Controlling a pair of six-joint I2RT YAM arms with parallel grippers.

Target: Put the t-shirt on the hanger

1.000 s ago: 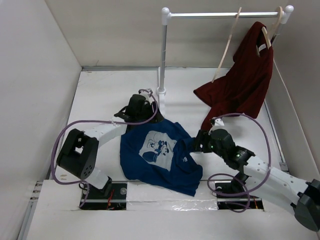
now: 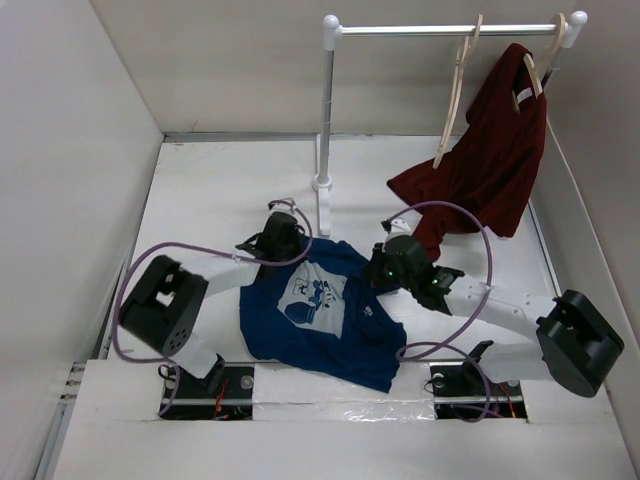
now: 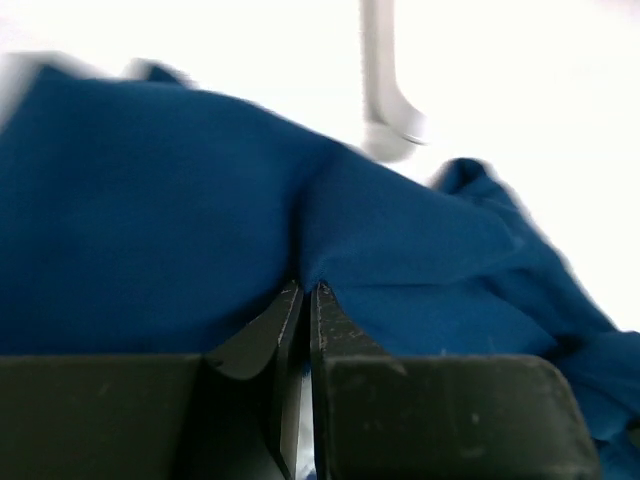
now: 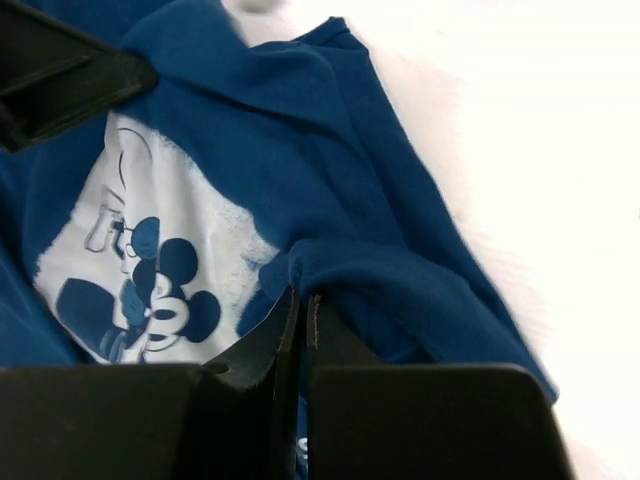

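A blue t-shirt (image 2: 310, 340) with a white cartoon print (image 4: 170, 300) lies crumpled on the white floor. My left gripper (image 2: 290, 240) is over its upper left part; in the left wrist view its fingers (image 3: 335, 350) are shut against the cloth. My right gripper (image 2: 378, 262) is at the shirt's upper right; in the right wrist view it is shut on a raised fold of blue cloth (image 4: 380, 270). An empty wooden hanger hangs from the rail (image 2: 420, 30).
A dark red shirt (image 2: 500, 150) hangs on a hanger at the right of the rack, draping onto the floor. The rack's post (image 2: 325, 120) and foot stand just behind the blue shirt. The floor at the back left is clear.
My right arm has moved left and toward the back over the shirt, now shut on its fold. The left gripper has shifted slightly left. The empty hanger appears swung, showing more of its shape.
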